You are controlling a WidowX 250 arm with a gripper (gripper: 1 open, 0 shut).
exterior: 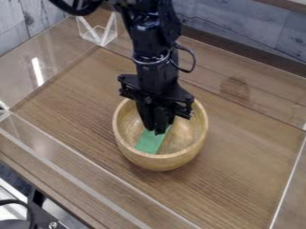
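A light wooden bowl (160,156) sits on the wooden table, right of and in front of center. A green object (150,140) lies flat inside it. The black arm comes down from the top, and its gripper (158,120) is over the bowl and the green object, with its lower parts dipping inside the rim. Whether it is open or shut on anything is hard to make out, as the dark parts overlap.
The bare table (66,107) is clear to the left and right. A clear plastic holder (96,27) stands at the back left. A black cable lies at the lower left corner.
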